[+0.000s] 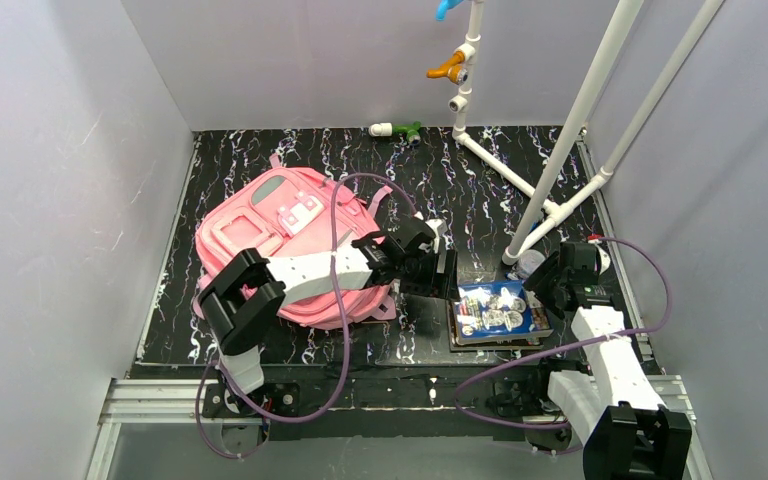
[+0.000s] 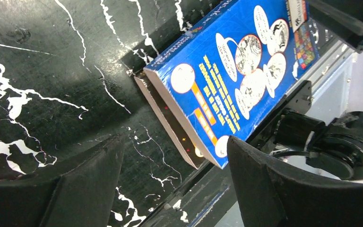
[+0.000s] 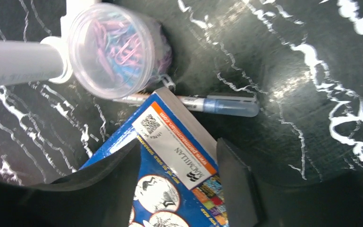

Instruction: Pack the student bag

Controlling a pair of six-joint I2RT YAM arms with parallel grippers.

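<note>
A pink student bag point(image 1: 285, 240) lies on its back on the left of the dark marbled table. Toward the front right, a blue book point(image 1: 505, 312) rests on a second, thinner book or box point(image 2: 175, 130), whose edge shows under it. My left gripper point(image 1: 452, 284) stands open at the blue book's left end, and its fingers point(image 2: 260, 182) are apart with that end ahead of them. At the opposite end, my right gripper point(image 1: 538, 284) is also open. In the right wrist view, the blue book point(image 3: 175, 142) shows between the spread fingers, with no clear contact.
Behind the book are a clear tub of paper clips point(image 3: 116, 52) and a pen point(image 3: 217, 105). A white pipe frame point(image 1: 560, 205) stands at the back right, close to the tub. A green pipe fitting point(image 1: 405, 130) lies by the back wall. The back middle is free.
</note>
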